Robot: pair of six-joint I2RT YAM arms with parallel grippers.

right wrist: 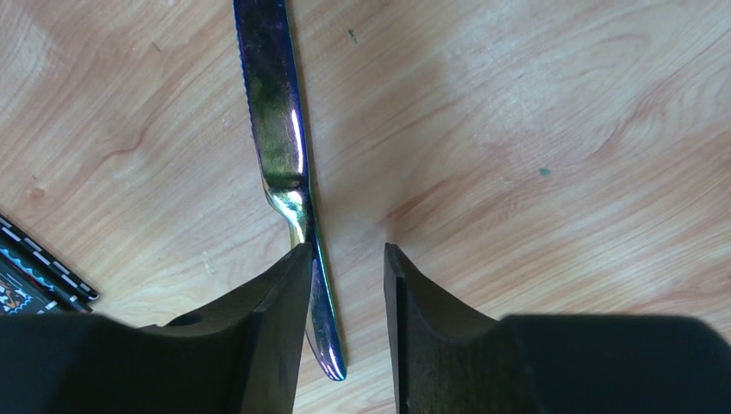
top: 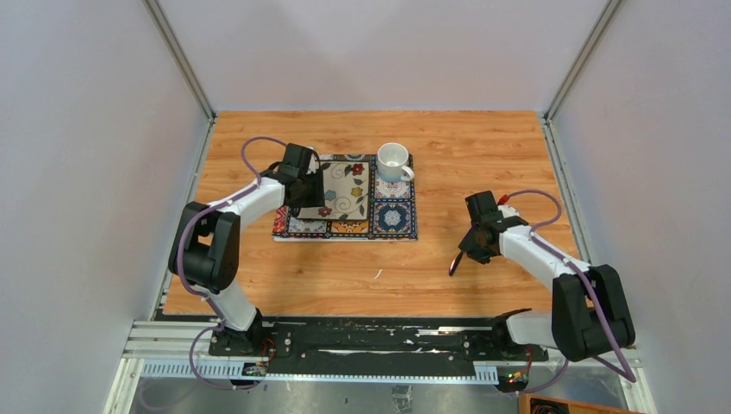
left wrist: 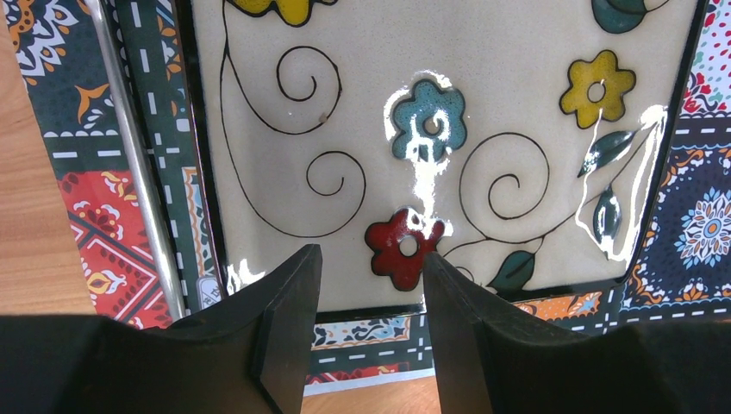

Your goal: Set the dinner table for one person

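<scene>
A square floral plate [top: 346, 200] lies on the patterned placemat [top: 393, 228]. Over its left side hangs my left gripper, open, with empty space between its fingers. Left of the plate, a silver utensil handle [left wrist: 138, 164] rests on the mat; its end is out of view. A white mug [top: 393, 160] stands at the mat's back right corner. On the right, a shiny dark knife [right wrist: 274, 112] lies near the table's front. My right gripper is open above it. The knife's handle shows in the gap, close beside the left finger; whether they touch I cannot tell.
Bare wood [top: 345, 280] stretches in front of the mat, with a small white mark [top: 377, 274] on it. The back right of the table is clear. Walls rise close on both sides.
</scene>
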